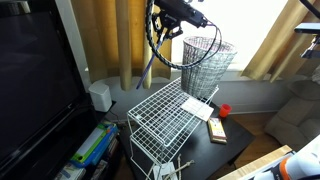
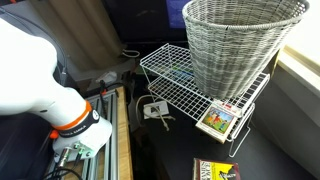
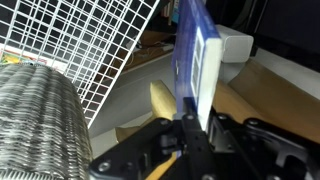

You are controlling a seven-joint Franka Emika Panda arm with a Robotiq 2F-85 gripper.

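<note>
A thin, flat blue thing with a pale edge point(image 3: 197, 62), perhaps a book or case, stands up from my gripper in the wrist view; the gripper is shut on it. In exterior view 1 my gripper point(image 1: 163, 33) is high up before the curtain, and the thin thing point(image 1: 149, 68) slants down from it to the lower left, above the white wire rack point(image 1: 165, 115). It touches nothing below. Exterior view 2 does not show the gripper.
A grey wicker basket point(image 2: 235, 50) stands on the rack's far end, close to the gripper. A booklet point(image 2: 217, 120) leans by the rack, and another point(image 2: 215, 170) lies on the dark table. A red cup point(image 1: 225, 110) stands right of the rack. The television point(image 1: 35, 80) fills the left.
</note>
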